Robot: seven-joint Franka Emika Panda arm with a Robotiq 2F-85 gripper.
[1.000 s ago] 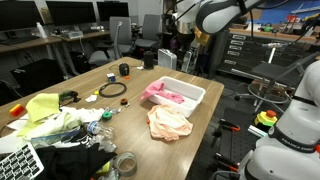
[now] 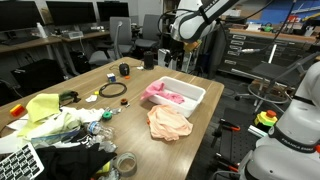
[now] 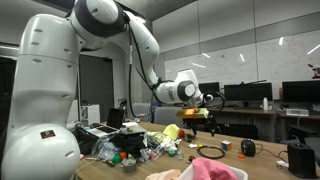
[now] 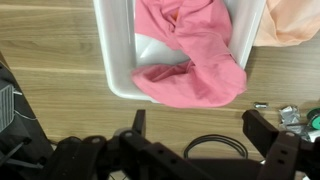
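Note:
In the wrist view my gripper stands wide open, its dark fingers apart with nothing between them. Beyond them a pink cloth (image 4: pixel 208 75) lies crumpled in a white tray (image 4: pixel 120 50), and part of it spreads over the tray's near edge. Exterior view 1 has my gripper (image 2: pixel 184 60) raised above the far side of the table, behind the tray (image 2: pixel 190 88) with the pink cloth (image 2: pixel 168 95). A peach cloth (image 2: pixel 170 124) rests flat on the wood in front of the tray.
A coiled black cable (image 2: pixel 114 89) lies left of the tray. Clothes, a yellow cloth (image 2: pixel 42 106), a clear jar (image 2: pixel 125 163) and a keyboard (image 2: pixel 20 163) crowd the left half. Bare wood shows at the front, around the peach cloth.
The arm has moved left at the far side of the table, with its gripper somewhat lower in exterior view 1. The cloths and tray look unmoved.

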